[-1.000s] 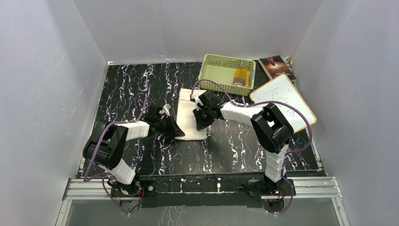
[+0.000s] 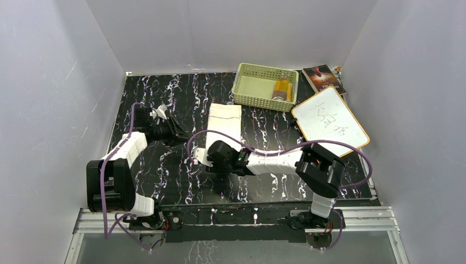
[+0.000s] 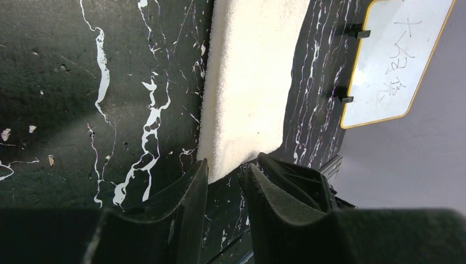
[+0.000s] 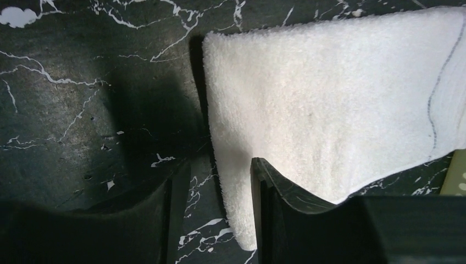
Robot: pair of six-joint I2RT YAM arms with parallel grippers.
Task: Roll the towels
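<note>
A white towel (image 2: 224,121) lies folded lengthwise on the dark marbled table (image 2: 165,181); it also fills the middle of the left wrist view (image 3: 253,71). My left gripper is open, off to the towel's left in the top view, nothing between its fingers. My right gripper hangs over the towel's near end, its fingers parted either side of the edge of the towel (image 4: 329,99); whether they touch it I cannot tell. In the top view the right arm hides that end.
A green basket (image 2: 258,82) with a yellow-orange item stands at the back. A whiteboard (image 2: 329,121) and a book (image 2: 319,77) lie at the right. The table's left and front parts are largely clear.
My left gripper has moved back and left, away from the towel's near corner. My right gripper has moved from the towel's right side down and left to its near end.
</note>
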